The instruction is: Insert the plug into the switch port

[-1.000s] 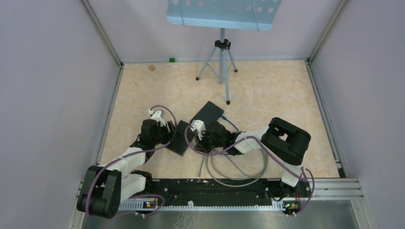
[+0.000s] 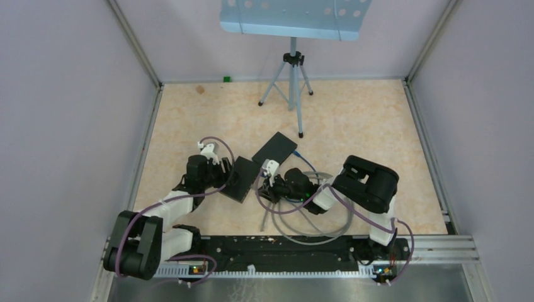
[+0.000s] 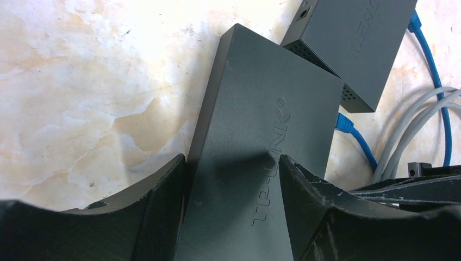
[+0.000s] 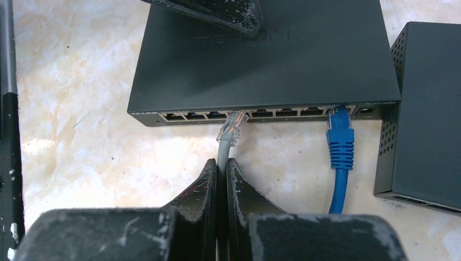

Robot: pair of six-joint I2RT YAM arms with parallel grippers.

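The black switch [image 3: 239, 109] lies flat on the table. My left gripper spans part of it, one finger along its left edge and the other on its top; in the top view this gripper [image 2: 228, 168] is at the switch's left. From the right wrist view, my right gripper is shut on the grey cable [image 4: 223, 155] just behind its clear plug [image 4: 232, 126]. The plug points at the row of ports [image 4: 261, 113], its tip at a port mouth near the middle; how deep it sits cannot be told.
A blue plug [image 4: 341, 141] sits in a port towards the row's right end. Against the switch rests a second black box [image 4: 429, 109]. Loops of grey cable [image 2: 343, 229] lie around the right arm, and a tripod stand [image 2: 294, 82] is at the back.
My right gripper and forearm have shifted slightly over the last second. Both boxes and the left gripper have edged a little right and away from the front.
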